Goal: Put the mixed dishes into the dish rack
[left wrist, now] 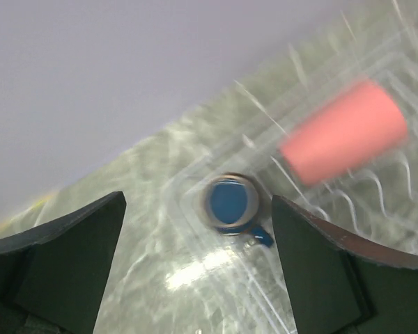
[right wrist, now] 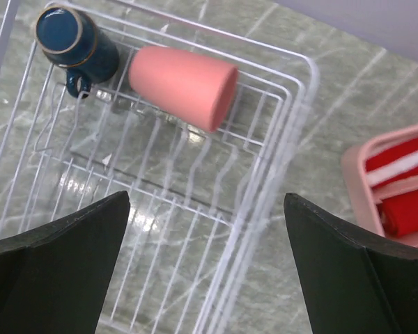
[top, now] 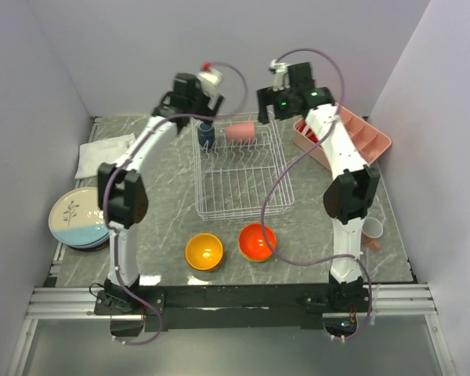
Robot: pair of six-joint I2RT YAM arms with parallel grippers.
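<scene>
The white wire dish rack stands mid-counter. A dark blue mug and a pink cylindrical cup, lying on its side, are at its back; both also show in the right wrist view. My left gripper hangs open and empty above the rack's back left corner, near the blue mug. My right gripper is open and empty above the rack's right side. A yellow bowl and a red bowl sit in front of the rack. Stacked plates lie at the left.
A pink divided container with red items is at the back right, beside the rack. A white cloth lies at the left. A pale cup stands at the right edge. Walls enclose the counter's back and sides.
</scene>
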